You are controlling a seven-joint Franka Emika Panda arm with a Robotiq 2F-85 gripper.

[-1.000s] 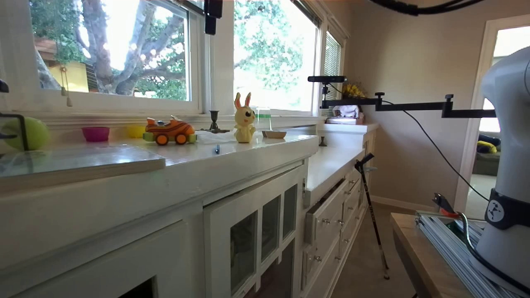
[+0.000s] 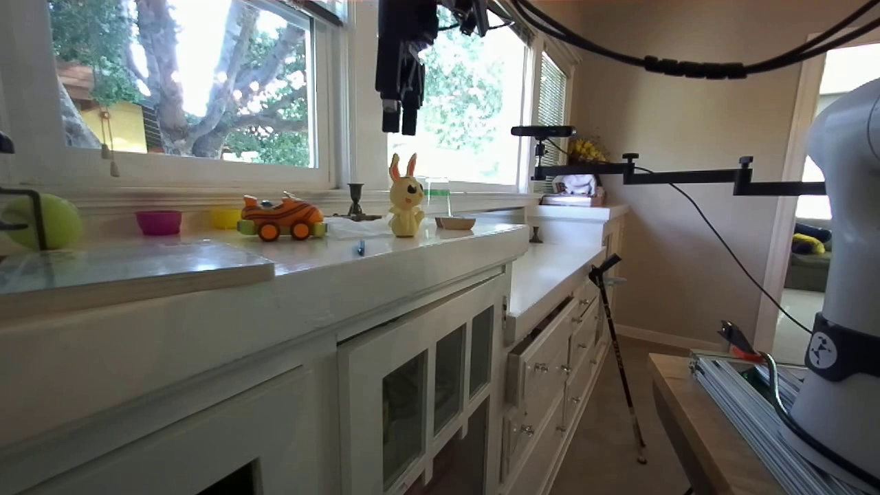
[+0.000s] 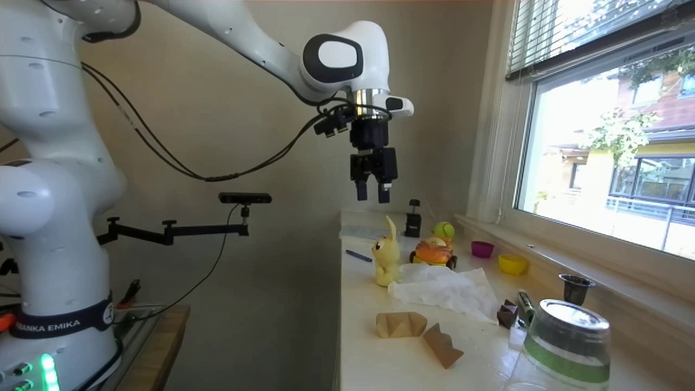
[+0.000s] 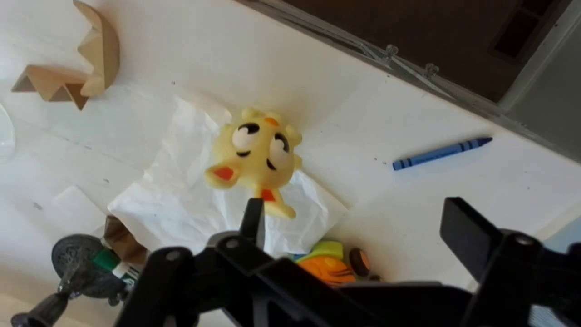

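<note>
A yellow rabbit toy (image 2: pixel 405 203) with orange-lined ears stands upright on the white counter (image 3: pixel 365 365). My gripper (image 3: pixel 373 193) hangs in the air above the counter, pointing down and clear of the rabbit. In the wrist view the two fingers of the gripper are wide apart, and counter, white crumpled paper, the rabbit's ear and part of the toy car show between them. The rabbit (image 4: pixel 258 144) is just above the tip of the left finger in that view. A blue crayon (image 4: pixel 442 153) lies near the counter's front edge. An orange toy car (image 3: pixel 433 250) is beyond the rabbit.
White crumpled paper (image 3: pixel 449 291) lies beside the rabbit. Folded brown card pieces (image 3: pixel 401 323), a clear cup with a green band (image 3: pixel 567 348), a dark candlestick (image 2: pixel 355 198), and purple (image 3: pixel 482 248) and yellow bowls (image 3: pixel 513 264) also occupy the counter. A tennis ball (image 2: pixel 49 221) sits at the far end.
In exterior view 1, my gripper has come down and moved right, so both fingers now show above the rabbit. The objects on the counter have stayed in place.
</note>
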